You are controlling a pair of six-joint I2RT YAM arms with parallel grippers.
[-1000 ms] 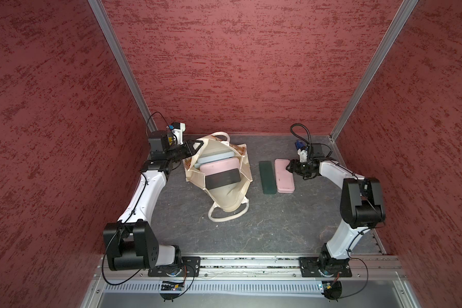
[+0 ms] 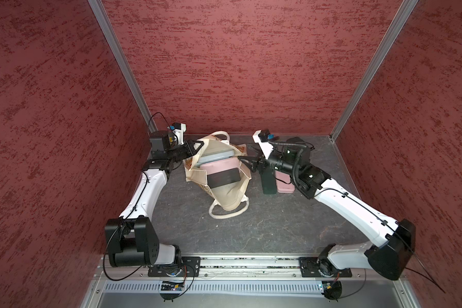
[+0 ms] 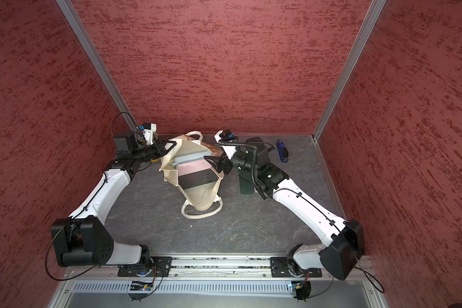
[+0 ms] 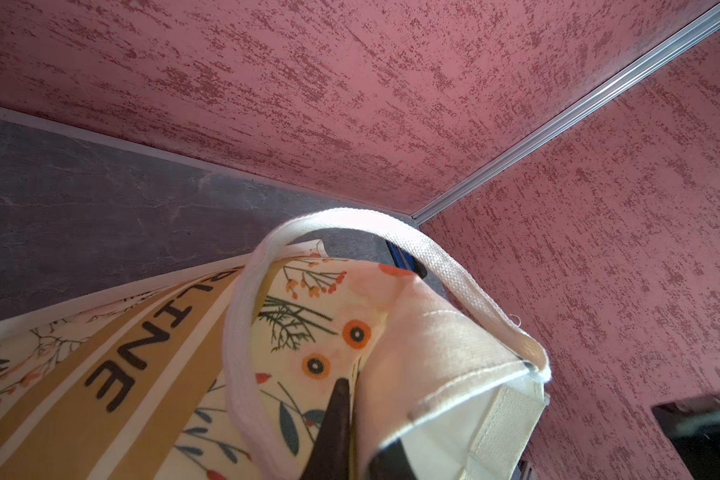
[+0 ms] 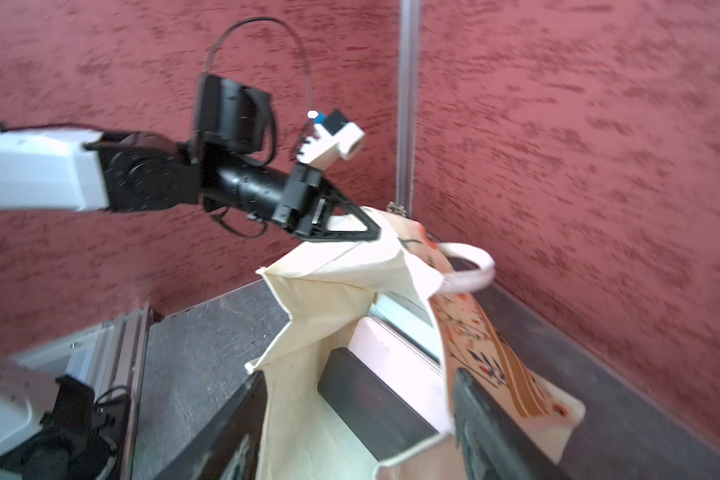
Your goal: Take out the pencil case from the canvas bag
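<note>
The cream canvas bag (image 2: 231,197) lies open on the table, holding black (image 2: 223,178), pink (image 2: 219,164) and pale blue (image 2: 215,155) pencil cases. My left gripper (image 2: 198,146) is shut on the raised left rim of the bag, whose floral outside (image 4: 320,304) fills much of the left wrist view. My right gripper (image 2: 245,163) hangs at the bag's right rim with its fingers apart. In the right wrist view they frame the bag's opening and the cases inside, with nothing seen held.
A dark green case (image 2: 268,184) and another pink case (image 2: 285,185) lie right of the bag, partly under the right arm. A blue object (image 3: 282,151) lies at the back right. The front of the table is clear.
My right arm has swung left from over the cases at the right to the bag's right rim. The left gripper and the bag are nearly unchanged.
</note>
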